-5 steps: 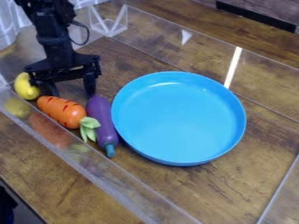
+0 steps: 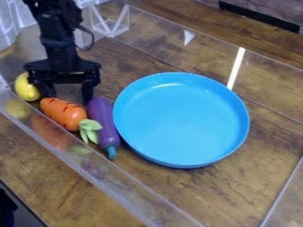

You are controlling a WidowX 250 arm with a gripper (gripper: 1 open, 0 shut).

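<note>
My black gripper (image 2: 66, 82) hangs low at the upper left, its fingers open and reaching down just behind the toy vegetables. A yellow lemon-like toy (image 2: 27, 86) lies by its left finger. In front lie an orange toy carrot (image 2: 62, 112) with a pale green top and a purple toy eggplant (image 2: 103, 122). Nothing sits between the fingertips.
A large blue plate (image 2: 182, 120) fills the middle right. Clear plastic walls edge the wooden surface (image 2: 236, 168). Free floor lies behind and to the right of the plate.
</note>
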